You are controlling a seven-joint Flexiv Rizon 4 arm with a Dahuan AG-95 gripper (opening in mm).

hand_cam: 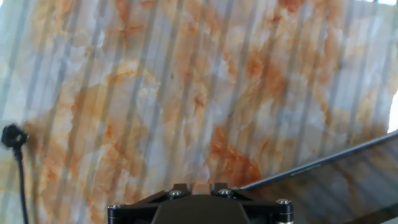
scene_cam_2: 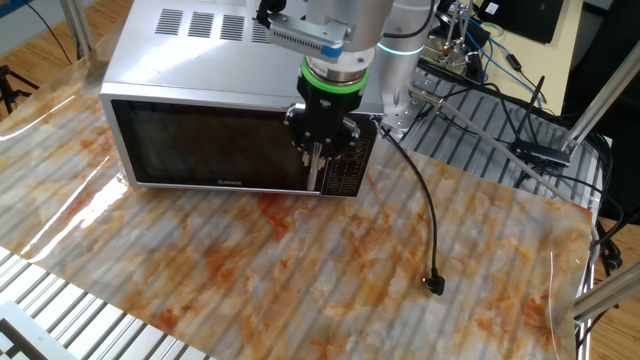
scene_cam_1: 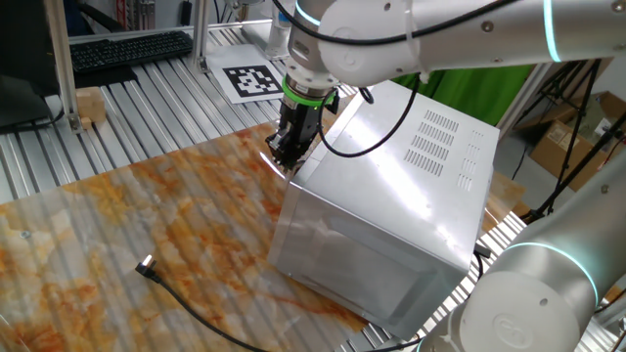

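Observation:
A silver microwave (scene_cam_1: 391, 176) stands on the marbled sheet, its dark door (scene_cam_2: 215, 145) shut. My gripper (scene_cam_2: 317, 160) points down in front of the door's right side, beside the control panel (scene_cam_2: 348, 165). A pale upright strip, apparently the door handle (scene_cam_2: 313, 180), shows at the fingertips. In exterior view 1 the gripper (scene_cam_1: 286, 156) is close against the front top edge of the microwave. Only a narrow gap separates the finger ends (hand_cam: 180, 187) in the wrist view. Whether they grip the handle is hidden.
A black plug on a cable (scene_cam_2: 434, 284) lies on the marbled sheet (scene_cam_2: 300, 270) to the right of the microwave. Open sheet extends in front of the door. A marker board (scene_cam_1: 250, 82) and a keyboard (scene_cam_1: 132, 51) are farther back.

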